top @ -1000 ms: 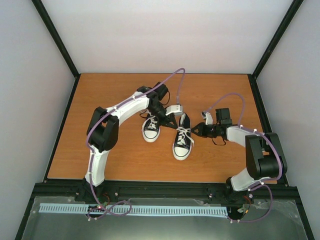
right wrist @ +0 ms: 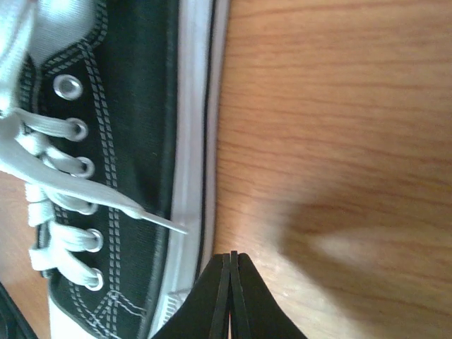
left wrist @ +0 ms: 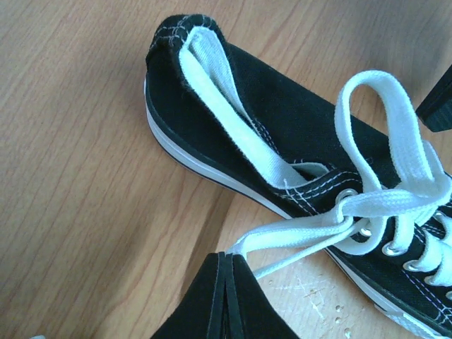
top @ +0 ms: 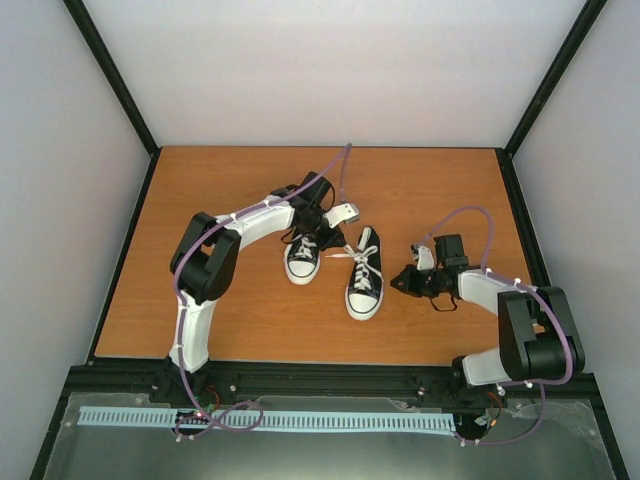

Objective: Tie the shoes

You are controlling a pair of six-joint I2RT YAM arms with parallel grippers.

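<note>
The right black-and-white sneaker point(top: 364, 290) lies toe toward the front, its white laces point(left wrist: 400, 193) in loose loops over the eyelets. My left gripper is shut at the end of a lace strand beside that shoe; whether it pinches it is hard to tell. My right gripper is shut beside the shoe's outer side, nothing visible between its fingers; a lace tip point(right wrist: 176, 226) lies on the shoe near it. The second sneaker point(top: 302, 262) lies to the left, partly hidden under the left arm.
The wooden board point(top: 230, 320) is clear at the front and back right. Walls and dark frame rails surround it.
My right gripper has moved right and toward the front, away from the right shoe. My left gripper has shifted slightly left, and the laces' lie has changed.
</note>
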